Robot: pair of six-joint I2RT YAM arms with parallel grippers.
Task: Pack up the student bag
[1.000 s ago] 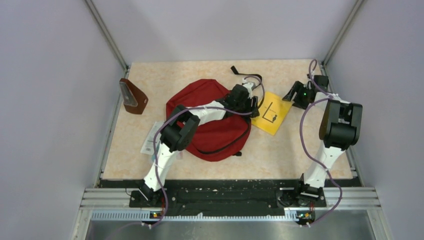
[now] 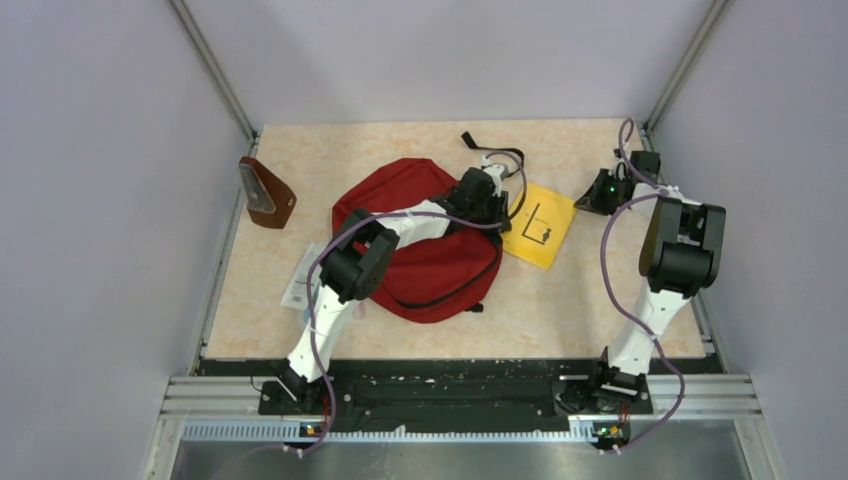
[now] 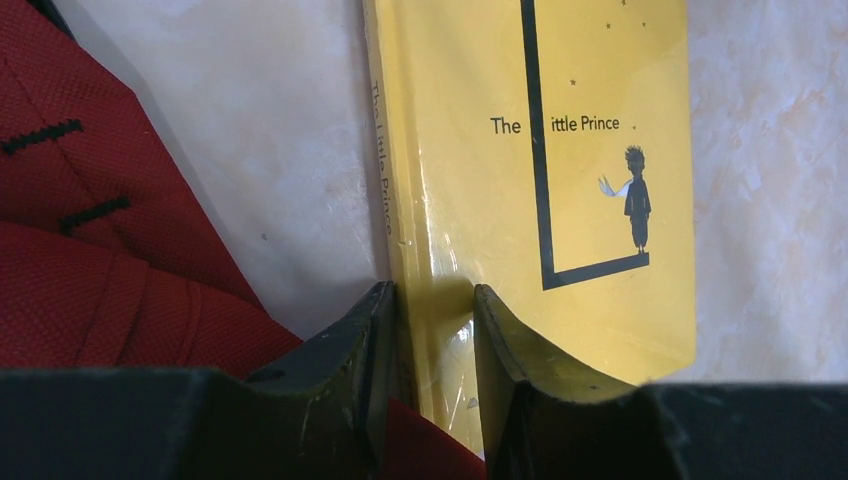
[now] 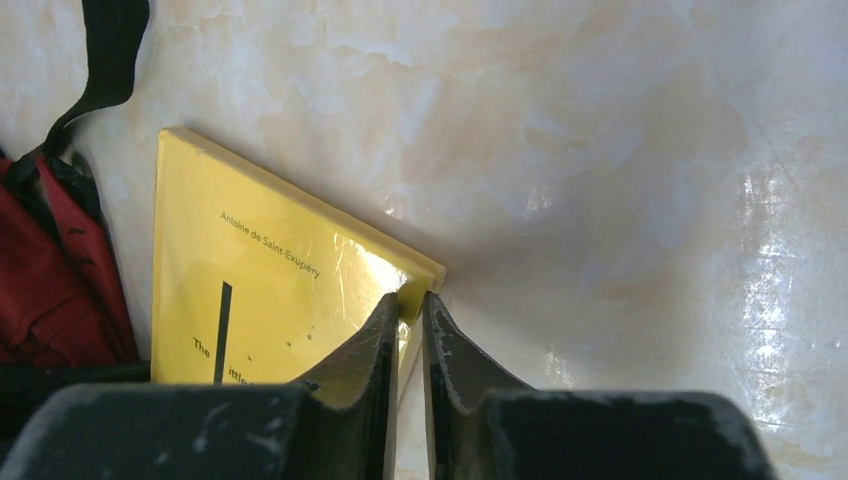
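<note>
A yellow book (image 2: 540, 226), The Little Prince, lies flat on the table just right of the red bag (image 2: 436, 265). At its spine side, my left gripper is shut on the yellow book (image 3: 580, 190), one finger on either side of the spine. My right gripper is at the far right corner of the yellow book (image 4: 270, 260), its fingertips close together with the corner's edge between them; whether they grip it, I cannot tell. The left arm covers part of the bag.
A brown case (image 2: 270, 200) stands at the left edge. A white item (image 2: 300, 285) lies left of the bag, partly hidden. The bag's black strap (image 2: 485, 147) stretches behind the book. In front of the book the table is clear.
The fingers of my right gripper have drawn together at the book's corner. Left arm and bag are where they were; the book has barely moved.
</note>
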